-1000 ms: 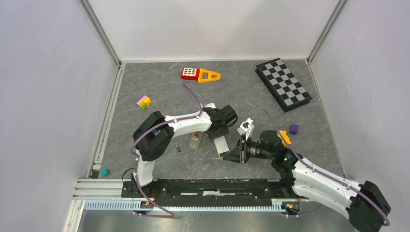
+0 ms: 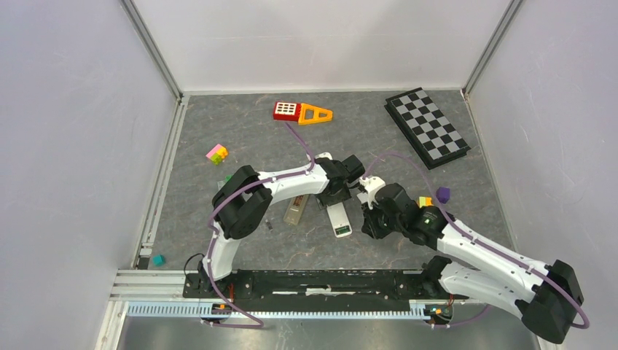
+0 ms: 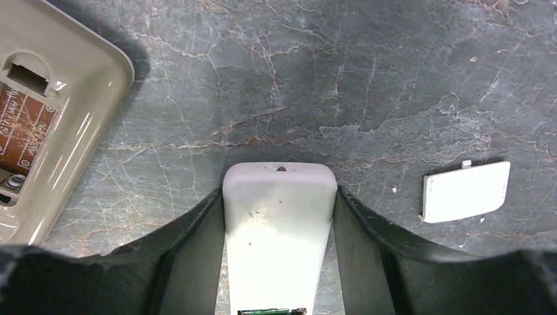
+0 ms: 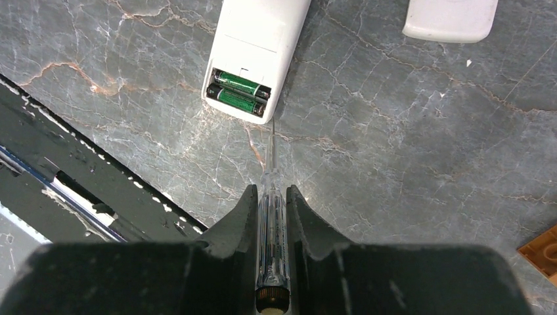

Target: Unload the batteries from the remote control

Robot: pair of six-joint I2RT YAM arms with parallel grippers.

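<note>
A white remote control [image 2: 337,216] lies back side up on the table, its battery bay open at the near end. Two green batteries [image 4: 240,92] sit side by side in that bay. My left gripper is shut on the remote's far end, one finger along each side. In the right wrist view my right gripper is shut on a clear-handled screwdriver [image 4: 271,230]. The screwdriver's thin tip points at the remote's near corner, close beside the battery end; whether it touches cannot be told.
The white battery cover [image 3: 466,191] lies apart, right of the remote. A beige remote [image 3: 85,125] with an empty bay is to the left. A checkered board [image 2: 428,127] and a red-and-yellow toy [image 2: 302,112] lie farther back.
My right gripper has swung back and away from the remote's near end, turning as it went. The left arm has shifted slightly to the right, still on the remote.
</note>
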